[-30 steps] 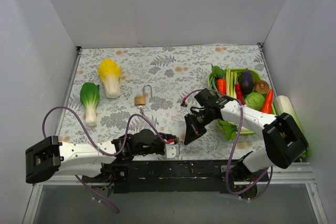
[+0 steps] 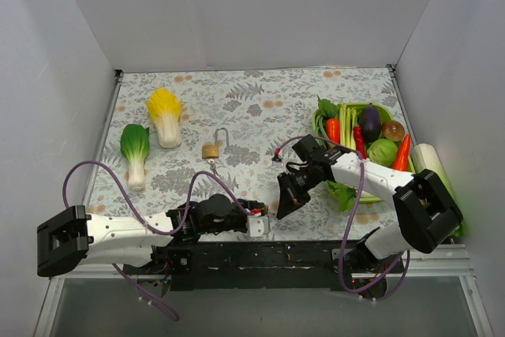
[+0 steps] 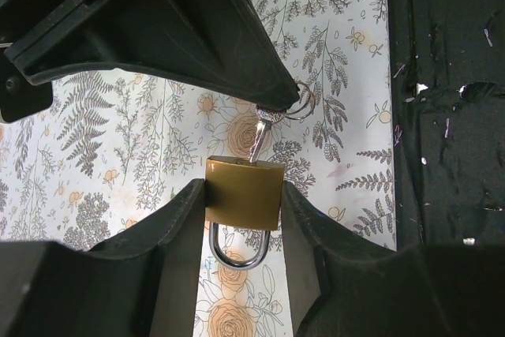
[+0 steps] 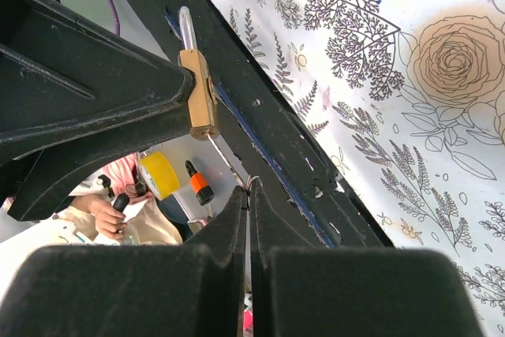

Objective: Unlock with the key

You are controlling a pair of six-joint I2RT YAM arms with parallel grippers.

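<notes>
A brass padlock (image 3: pixel 244 193) is clasped between the fingers of my left gripper, its steel shackle (image 3: pixel 239 262) pointing away from the key. Both shackle legs appear to enter the body. My right gripper is shut on a small silver key (image 4: pixel 226 161); the key ring (image 3: pixel 306 102) shows beside its fingertips. In both wrist views the key blade reaches the padlock's keyhole face, much of its length outside; how deep the tip sits is hidden. From the top, the two grippers meet near the table's front edge.
A second brass padlock (image 2: pixel 211 151) with its shackle swung open and keys lies on the patterned tablecloth (image 2: pixel 264 124). Yellow cabbage (image 2: pixel 165 118) and bok choy (image 2: pixel 135 155) lie at left; a green vegetable basket (image 2: pixel 382 108) stands at right. The back middle is clear.
The left arm has shifted very slightly. Otherwise both grippers and the table items look unchanged in the top view.
</notes>
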